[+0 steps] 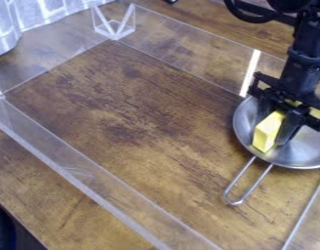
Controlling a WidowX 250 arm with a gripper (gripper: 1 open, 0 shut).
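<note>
A steel pan [304, 151] with a wire handle pointing toward the lower left lies at the right of the table. In it is a yellow block [267, 131], tilted toward the upper right. The black gripper [276, 114] reaches down into the pan from the upper right, shut on the block's upper part, which it partly hides.
The wooden table [124, 127] is clear in the middle and left. Clear plastic rails run along its edges, with a clear corner bracket [113, 24] at the back. A white cloth lies at the top left.
</note>
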